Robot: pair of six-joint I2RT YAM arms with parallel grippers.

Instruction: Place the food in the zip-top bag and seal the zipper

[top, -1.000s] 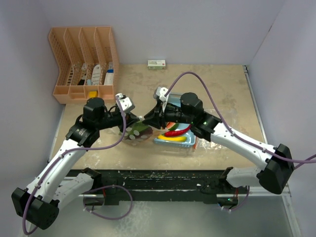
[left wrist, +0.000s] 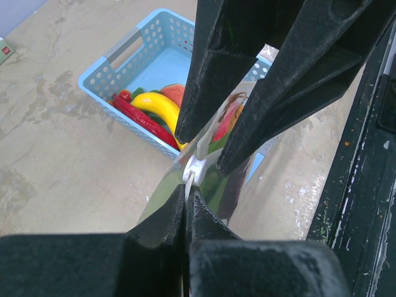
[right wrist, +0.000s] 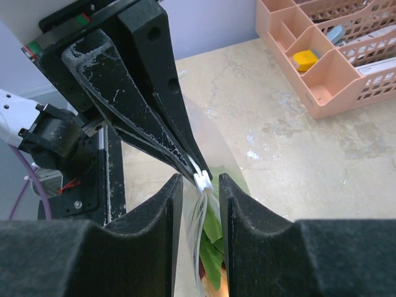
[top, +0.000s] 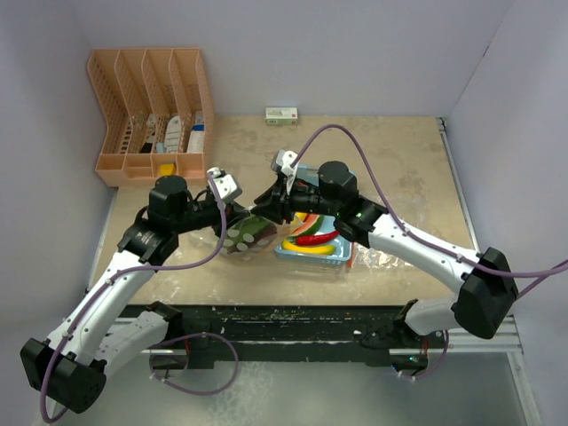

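The clear zip top bag hangs upright with green food inside. My left gripper is shut on its top edge, a thin strip showing between the fingertips. Just past those tips sits the white zipper slider. In the right wrist view the slider lies between the parted fingers of my right gripper, with a gap on either side. The bag spreads below and behind the slider. From above, both grippers meet over the bag, hiding the slider's surroundings.
A blue basket with a banana, a red pepper and other food stands to the right of the bag. The pink divided rack is at the back left, a small box at the back. The table's right side is mostly clear.
My right gripper has moved slightly left, close against the left gripper at the bag's top. The left arm has held still.
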